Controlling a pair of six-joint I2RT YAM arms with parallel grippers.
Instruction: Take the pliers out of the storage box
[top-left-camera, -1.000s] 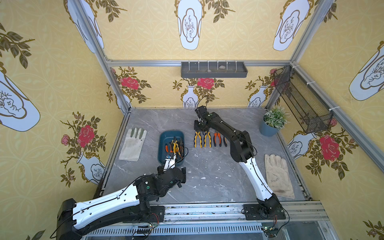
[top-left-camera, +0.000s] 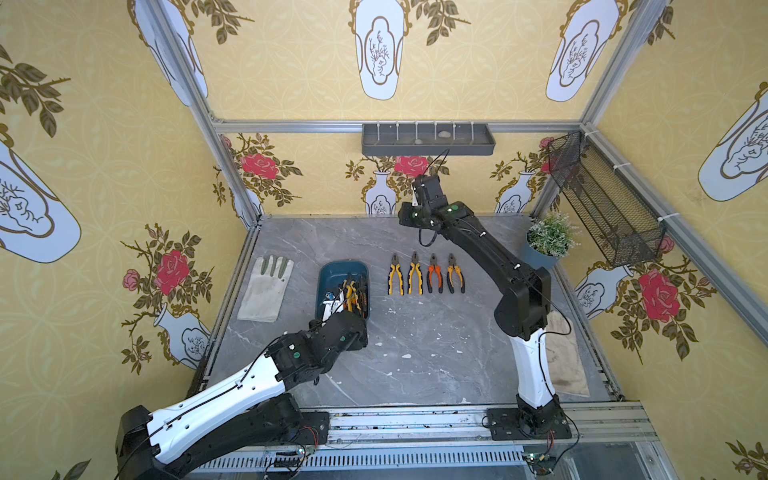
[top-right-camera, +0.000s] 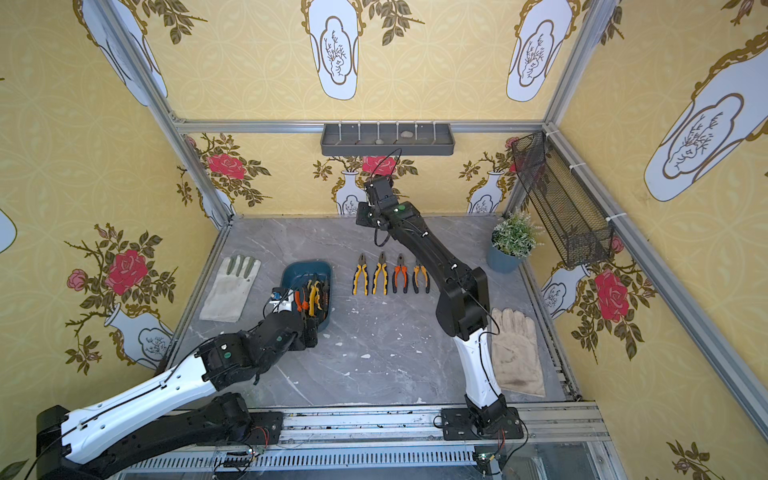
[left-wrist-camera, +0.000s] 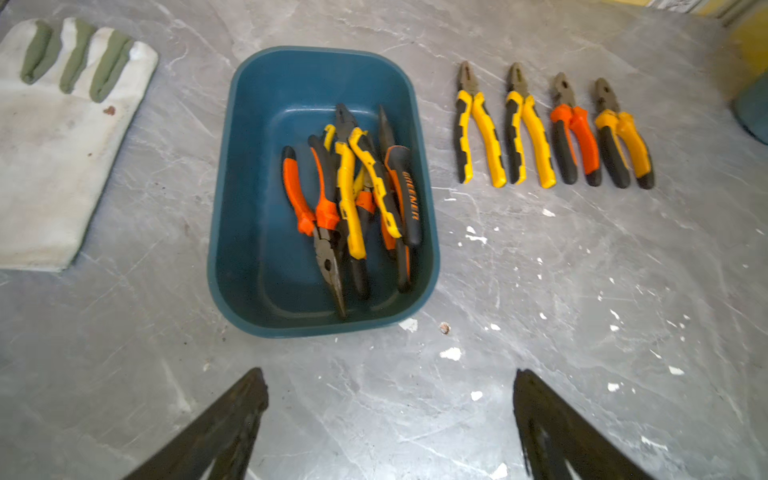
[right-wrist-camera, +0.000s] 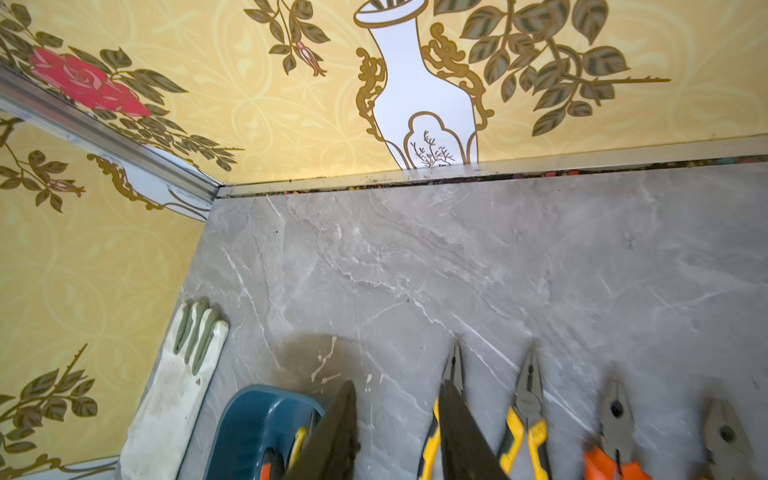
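The blue storage box (left-wrist-camera: 324, 320) holds several pliers (left-wrist-camera: 356, 192) with orange, yellow and black handles. Right of it, several pliers (top-left-camera: 414, 276) lie in a row on the table, fingers pointing back. My left gripper hangs open at the near side of the box, nothing between its fingers. My right gripper is raised above the back of the table, over the row's left end, its fingers part open with nothing seen held between them.
A glove (top-left-camera: 264, 292) lies left of the box, another (top-right-camera: 516, 352) at the right under the arm's side. A potted plant (top-right-camera: 512, 240) stands back right. A wire basket (top-left-camera: 608, 200) and grey rack (top-left-camera: 428, 140) hang on the walls. The front middle is clear.
My right arm has risen and moved back, uncovering the row of pliers. My left gripper has shifted slightly left.
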